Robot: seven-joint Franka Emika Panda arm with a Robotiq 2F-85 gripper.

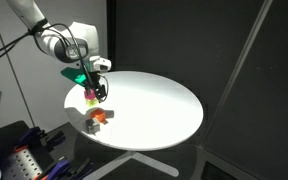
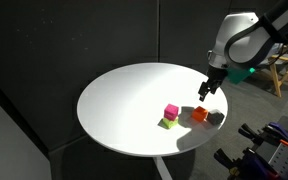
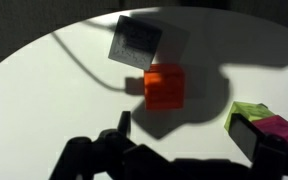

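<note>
My gripper is open above the white round table, its two dark fingers wide apart with nothing held between them. An orange block lies ahead of the fingers in the wrist view, apart from them. Close to its corner is a dark grey block. At the right edge of that view, a pink block and a green block are partly hidden by a finger. Exterior view 2 has the pink block resting on the green block, beside the orange block.
The white table is bare across its middle and far side. All the blocks sit towards the robot's end, near the table edge. Dark floor and walls surround it, and shadows of the arm fall over the blocks.
</note>
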